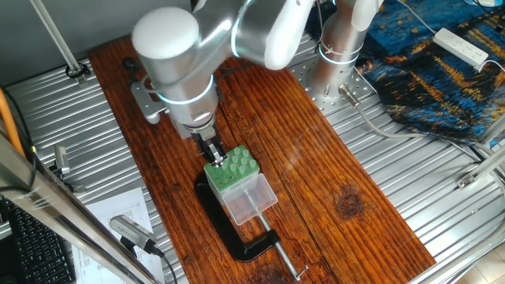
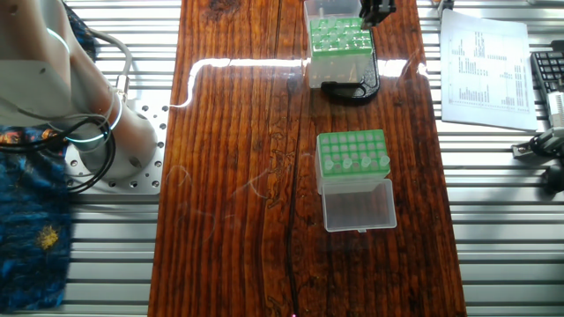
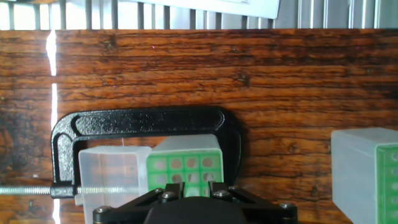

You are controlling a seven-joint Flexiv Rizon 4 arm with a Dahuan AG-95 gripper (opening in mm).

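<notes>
A box with a green top grid point(image 1: 234, 164) holds several clear tubes, and its clear lid point(image 1: 251, 199) is folded open. My gripper point(image 1: 217, 159) is over the edge of this box, pointing down. In the wrist view a narrow gap parts its fingertips point(image 3: 217, 188), with the green grid point(image 3: 185, 163) showing behind. Nothing can be made out between the fingers. A second green-topped box point(image 2: 352, 148) has several tubes in the row beside its open lid point(image 2: 359, 206); only its side point(image 3: 354, 168) and part of its grid show at the wrist view's right edge.
A black C-clamp point(image 1: 225, 225) lies around the first box, its threaded screw point(image 1: 286, 259) reaching past the lid. Bare wood point(image 1: 339, 205) stretches across the table's other half. The robot base point(image 1: 331, 75) stands at the table's side.
</notes>
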